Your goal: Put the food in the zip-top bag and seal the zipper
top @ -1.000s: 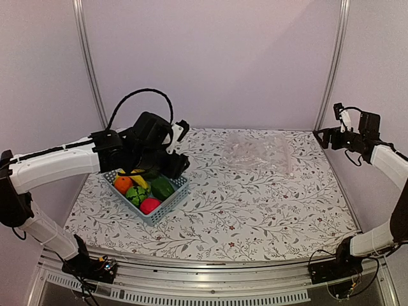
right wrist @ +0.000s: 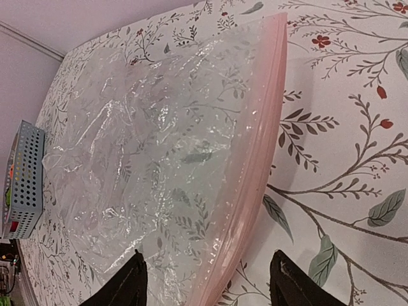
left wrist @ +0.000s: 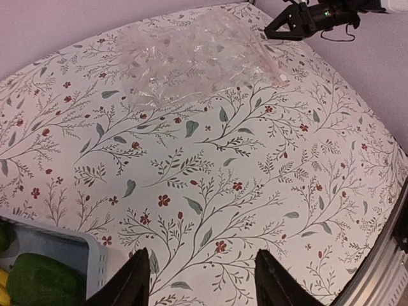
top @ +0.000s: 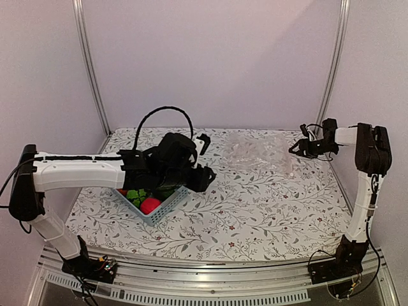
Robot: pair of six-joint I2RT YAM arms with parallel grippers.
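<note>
A clear zip top bag (top: 255, 150) with a pink zipper strip (right wrist: 258, 159) lies flat at the back right of the table. My right gripper (top: 296, 150) hangs just right of the bag, its fingers apart over the zipper end in the right wrist view, holding nothing. My left gripper is open and empty, above the table to the right of the food basket (top: 153, 213). The basket holds toy food, including a green vegetable (left wrist: 44, 280) and a red item (top: 150, 205), partly hidden by the left arm in the top view.
The floral table (top: 255, 223) is clear across the middle and front. Walls close in at the back and sides, and a metal rail (top: 210, 287) runs along the front edge.
My right gripper has come left and down toward the bag's zipper edge. My left gripper has moved right, away from over the basket. The bag and basket have stayed put.
</note>
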